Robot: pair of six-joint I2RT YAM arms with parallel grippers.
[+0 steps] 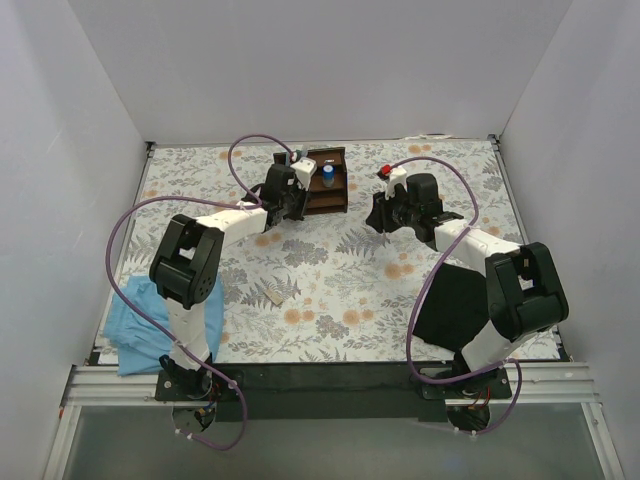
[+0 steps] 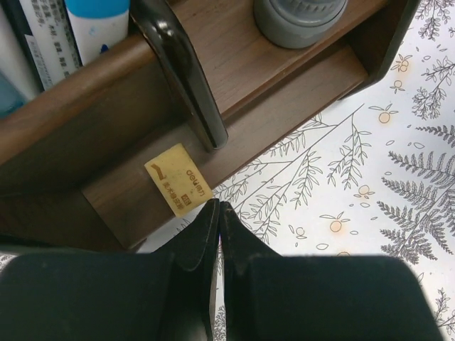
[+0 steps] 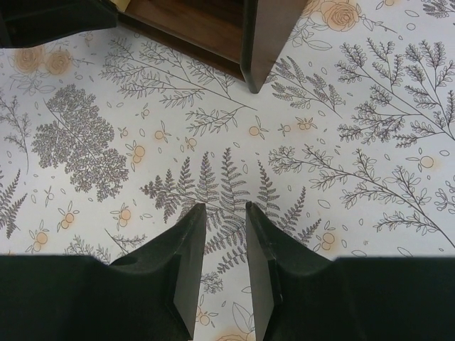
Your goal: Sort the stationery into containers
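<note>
A dark wooden organizer [image 1: 327,199] stands at the back middle of the table. In its lower front compartment lies a yellow deli eraser [image 2: 178,180], seen in the left wrist view. My left gripper is shut, its tips just in front of that eraser, with nothing showing between them. Pens [image 2: 53,35] stand in one rear compartment, and a grey round-lidded bottle [image 2: 297,20] sits in another. To the right of the organizer, my right gripper is partly open over bare cloth, nothing between its fingers. A small light item [image 1: 273,297] lies on the cloth left of centre.
A blue cloth [image 1: 160,325] covers the front left and a black cloth [image 1: 455,310] the front right. The patterned tablecloth [image 1: 330,300] is mostly clear in the middle.
</note>
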